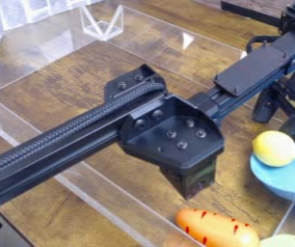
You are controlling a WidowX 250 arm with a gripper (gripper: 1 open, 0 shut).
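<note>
A light blue bowl (281,181) sits at the right edge, with a yellow lemon-like object (274,148) at its far-left rim. An orange toy carrot (217,228) with red marks lies at the bottom, beside a pale object (282,241) cut off by the frame. The black arm crosses the view diagonally. Its gripper (286,114) is at the right, behind the arm and above the bowl, mostly hidden and too dark to read.
Clear acrylic walls border the wooden surface (73,68). The middle-back of the surface is bare. A white cloth-like item (9,17) stands at the back left.
</note>
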